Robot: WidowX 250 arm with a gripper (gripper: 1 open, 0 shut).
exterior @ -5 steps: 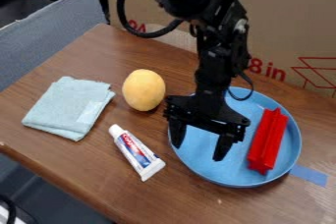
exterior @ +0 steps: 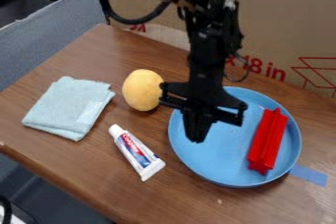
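Observation:
My black gripper (exterior: 197,128) is over the left part of a blue plate (exterior: 227,167), shut, with nothing visible between its fingers. A red bar-shaped object (exterior: 268,140) lies on the plate's right side. Left of the plate are a yellow potato-like object (exterior: 141,89) and a toothpaste tube (exterior: 137,152). A folded light-blue cloth (exterior: 69,105) lies farther left.
A cardboard sheet (exterior: 289,41) stands along the back of the wooden table (exterior: 92,179). The table's left edge borders a grey surface. Blue tape (exterior: 308,177) is stuck right of the plate. The front of the table is mostly clear.
The gripper has moved up and a little to the left from lower over the plate, and its fingers have drawn together. The objects have not visibly moved.

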